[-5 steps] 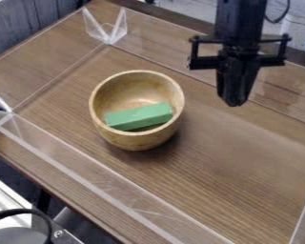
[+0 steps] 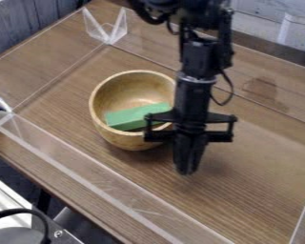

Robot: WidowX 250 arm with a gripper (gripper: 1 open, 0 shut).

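Note:
My black gripper (image 2: 189, 158) hangs low over the wooden table in the middle of the camera view, just right of a wooden bowl (image 2: 117, 92). Its lower end is shut, with nothing visible between the fingertips. A green block (image 2: 127, 118) lies inside the bowl at its lower part, partly hidden behind the gripper's wide body.
The wooden table (image 2: 251, 181) is clear to the right and in front. Clear plastic pieces (image 2: 107, 29) stand along the left and back edges. A white wall is at the back right, and dark cables lie at the bottom left.
My arm has come down and toward the front-left, from the back right to beside the bowl. The bowl and green block look unmoved.

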